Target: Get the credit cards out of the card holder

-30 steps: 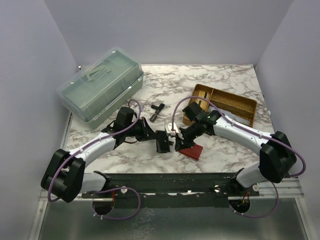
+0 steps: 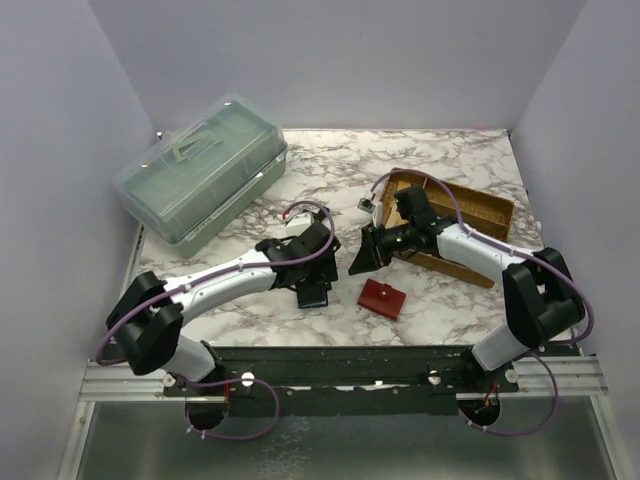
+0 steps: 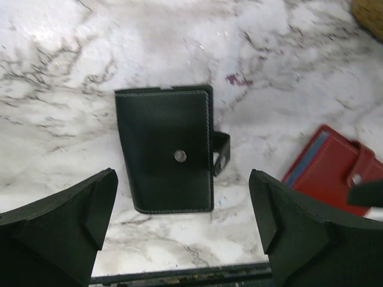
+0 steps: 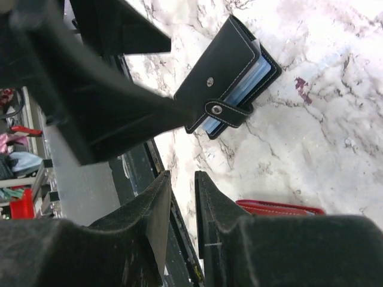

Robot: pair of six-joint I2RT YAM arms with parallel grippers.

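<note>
A black card holder lies on the marble table, its snap strap sticking out on the right; in the right wrist view blue cards (image 4: 242, 89) show at its side. My left gripper is over it, fingers wide open either side of the holder. My right gripper is right of the holder, its fingers close together with a narrow gap; whether anything is between them cannot be seen, though nothing shows.
A red card holder (image 2: 380, 298) lies to the right. Behind it stands an open brown box (image 2: 480, 210). A large clear lidded case (image 2: 200, 165) occupies the back left. The back middle is fairly clear.
My left gripper has moved right to above the black holder, turning downward. My right gripper has moved rightward and back, away from the holder.
</note>
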